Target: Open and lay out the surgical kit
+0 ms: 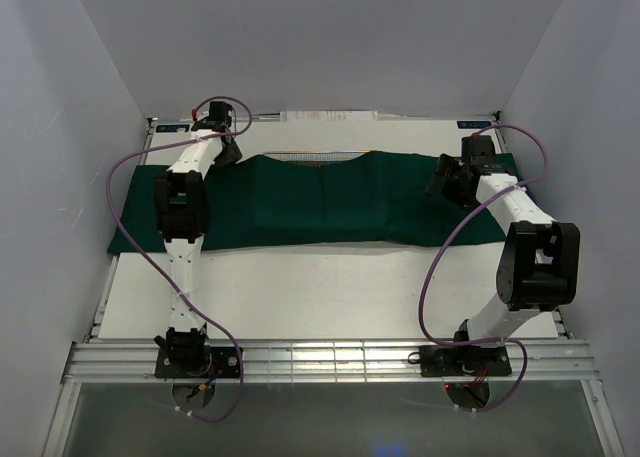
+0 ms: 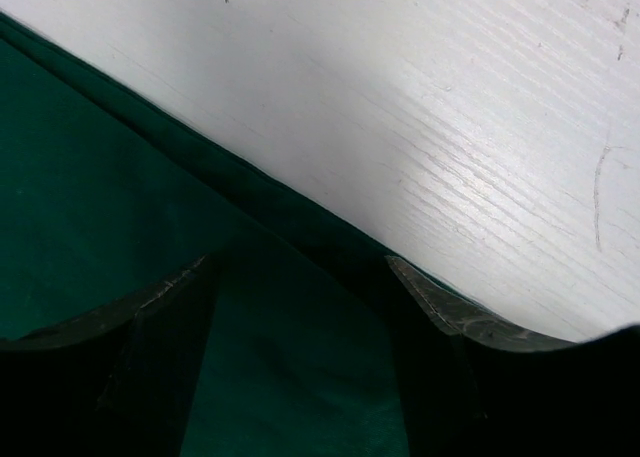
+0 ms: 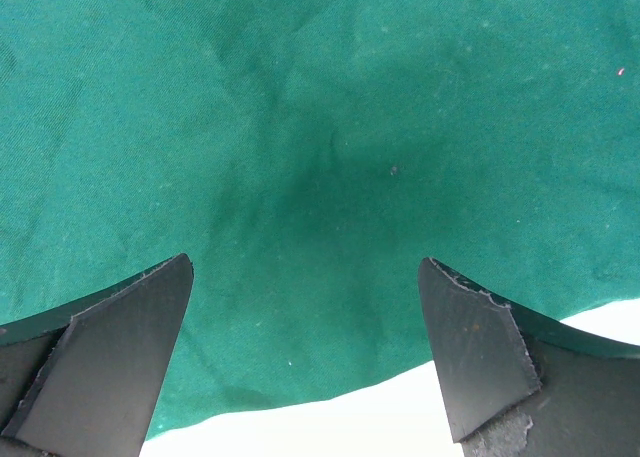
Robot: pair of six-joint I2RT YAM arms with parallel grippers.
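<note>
A dark green cloth (image 1: 300,202) stretches across nearly the whole width of the table, with folds in its middle part. In the left wrist view, the cloth's layered edge (image 2: 250,197) runs diagonally between my left gripper's fingers, which are apart. At the cloth's back edge, left of the middle in the top view, the left gripper (image 1: 233,154) is small and dark. My right gripper stands open over the right part of the cloth (image 3: 330,197), nothing held between its fingers. Whether the left fingers touch the cloth, I cannot tell.
Behind the cloth's back edge, a strip of metal mesh (image 1: 315,158) peeks out; the rest of it is hidden. Bare white table (image 1: 330,292) lies clear in front. Grey walls (image 1: 50,177) close in the sides, and purple cables (image 1: 430,287) loop along both arms.
</note>
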